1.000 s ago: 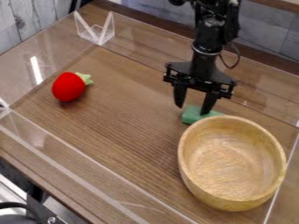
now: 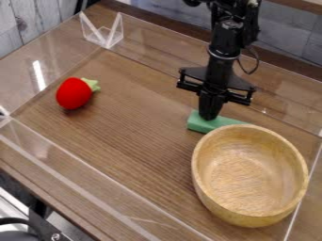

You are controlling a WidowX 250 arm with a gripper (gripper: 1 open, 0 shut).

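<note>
The black arm reaches down from the back to my gripper [image 2: 209, 104], whose fingers point down at a teal flat piece [image 2: 217, 122] on the wooden table. The fingertips are low, at or just above the piece's back edge; whether they touch it cannot be told. My gripper looks shut, with nothing visible between its fingers. The piece lies directly behind a large pale yellow bowl [image 2: 247, 174], which may cover part of it.
A red round object [image 2: 73, 93] with a green part lies at the left. A white wire-like shape [image 2: 100, 31] stands at the back left. The middle and front left of the table are clear.
Over the last second my gripper has closed, its tips at the back of the teal piece. The bowl looks unmoved, but the piece has shifted slightly to the left.
</note>
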